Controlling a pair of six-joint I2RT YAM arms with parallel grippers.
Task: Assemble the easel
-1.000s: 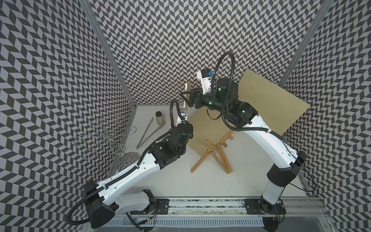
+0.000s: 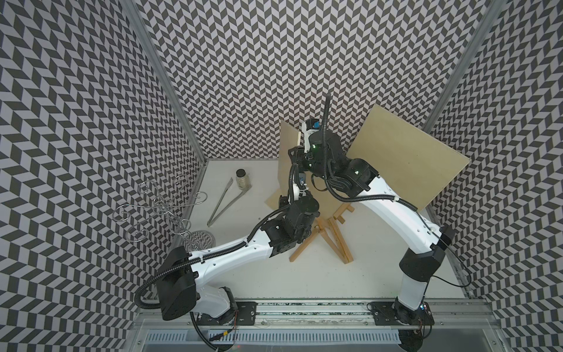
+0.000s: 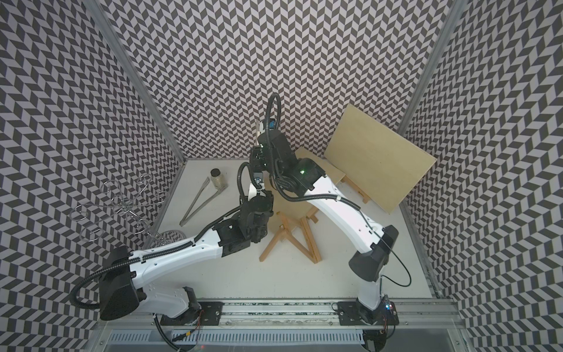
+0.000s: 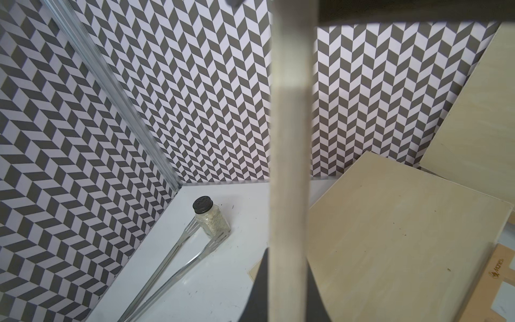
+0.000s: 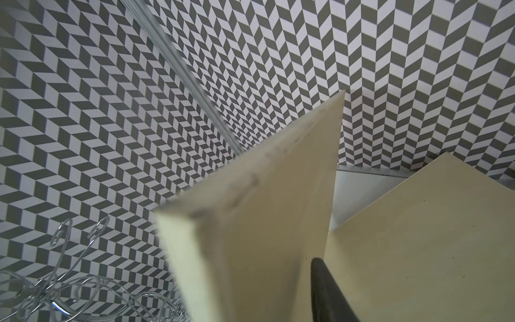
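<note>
A thin pale board (image 2: 286,140) stands upright at the centre, with both grippers close at it; in the left wrist view its edge (image 4: 289,161) crosses the middle, and in the right wrist view it (image 5: 252,225) stands near a finger (image 5: 327,295). My left gripper (image 2: 290,196) is below, my right gripper (image 2: 296,153) above; whether either holds the board is unclear. A second board (image 3: 375,158) leans at the back right, and another (image 4: 397,230) lies beneath. Wooden easel pieces (image 2: 334,237) lie on the front middle of the table.
A jar (image 2: 242,179) and metal tongs (image 2: 218,205) lie at the left, with wire racks (image 2: 158,211) at the far left. The table's front (image 2: 352,281) has bare room.
My left gripper and arm have moved right. My right gripper has shifted down, and the upright board has moved slightly, showing more of its face in the top left view.
</note>
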